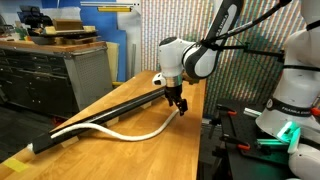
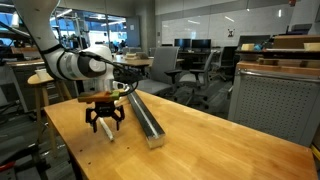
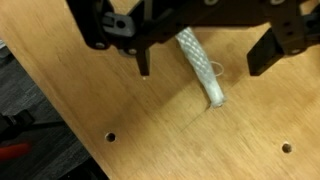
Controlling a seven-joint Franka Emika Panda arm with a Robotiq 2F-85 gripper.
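Observation:
A pale braided sleeve or rope [image 1: 134, 137] lies in a curve on the wooden table, its near end close to the table's right side. Over that end my gripper [image 1: 178, 108] points downward, its fingers apart. The wrist view shows the frayed white end of the rope [image 3: 203, 72] between the two black fingers, with wood visible on either side of it. In the second exterior view the gripper [image 2: 106, 124] stands just above the rope [image 2: 107, 131]. Whether the fingertips touch the table cannot be made out.
A long black channel [image 1: 100, 118] runs across the table beside the rope. The table [image 2: 215, 140] is otherwise clear on its wide side. Grey cabinets [image 1: 55, 75] and a workbench [image 2: 277, 95] stand beyond it.

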